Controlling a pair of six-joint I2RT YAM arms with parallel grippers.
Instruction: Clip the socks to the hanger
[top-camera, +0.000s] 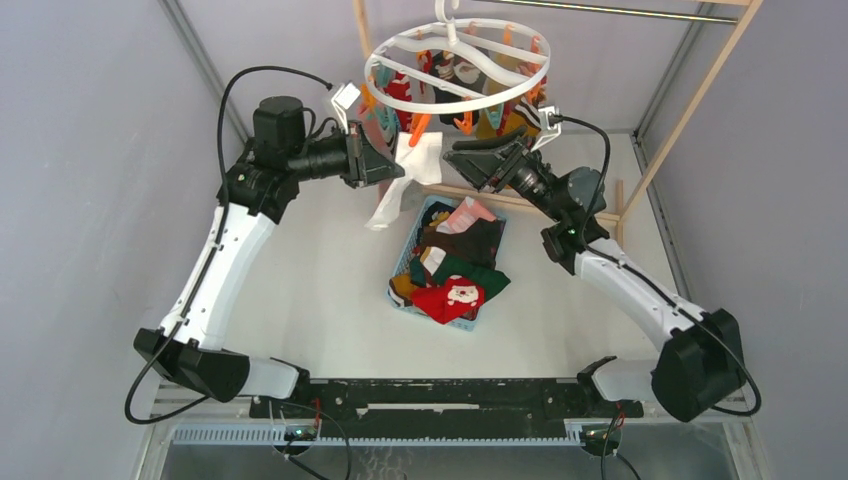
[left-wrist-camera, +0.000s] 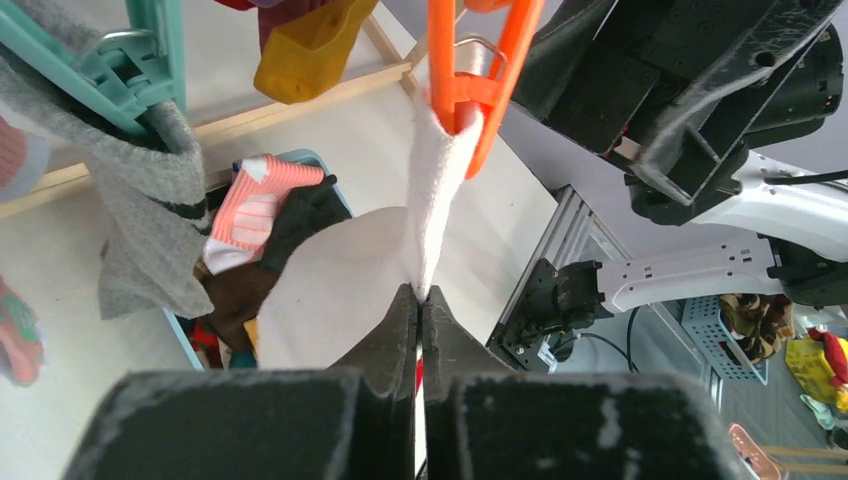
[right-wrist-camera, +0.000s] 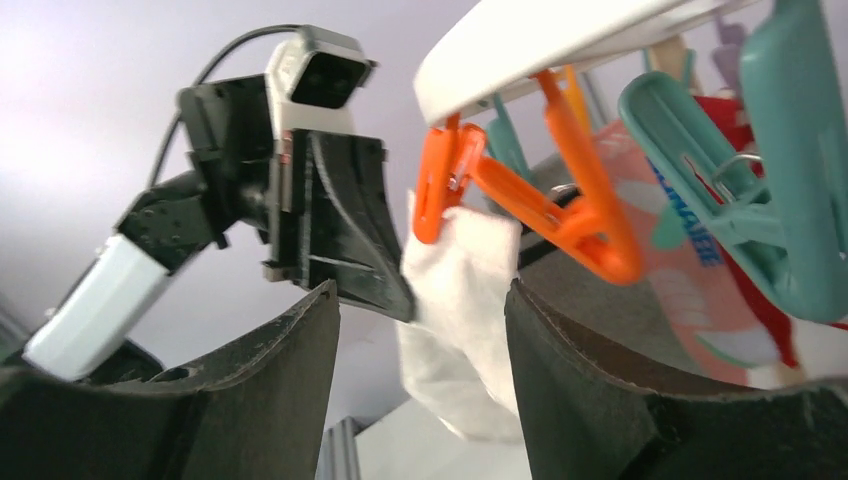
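Observation:
A white sock (top-camera: 418, 160) hangs by its top from an orange clip (left-wrist-camera: 465, 95) on the round white hanger (top-camera: 470, 103). In the left wrist view, the clip's jaws straddle the upper end of the sock (left-wrist-camera: 440, 170). My left gripper is shut on the sock's edge below the clip, and the cloth creases there. To the right of the sock, my right gripper (top-camera: 464, 170) stands apart from it with open fingers. From the right wrist view, the sock (right-wrist-camera: 460, 270) shows beyond the gap between the fingers.
Several other socks hang around the ring, among them a grey one (left-wrist-camera: 150, 220) in a teal clip (left-wrist-camera: 125, 70). Below, a blue basket (top-camera: 400, 265) holds a pile of socks. The white table (top-camera: 300, 300) is bare on either side of it.

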